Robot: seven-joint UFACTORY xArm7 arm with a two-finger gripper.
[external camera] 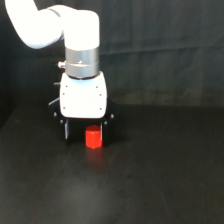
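A small red block (pixel 94 138) sits on the dark table. Directly over that spot is my gripper (pixel 85 129), pointing down from the white arm. Its two thin fingers are spread wide, so it is open. The block appears nearer the right-hand finger than the left-hand one. Whether it lies squarely between them or a little in front, I cannot tell from this single angle. No grip on the block shows.
The black tabletop (pixel 160 165) is bare to the right and in front. A dark curtain (pixel 160 60) hangs behind it. No other objects are visible.
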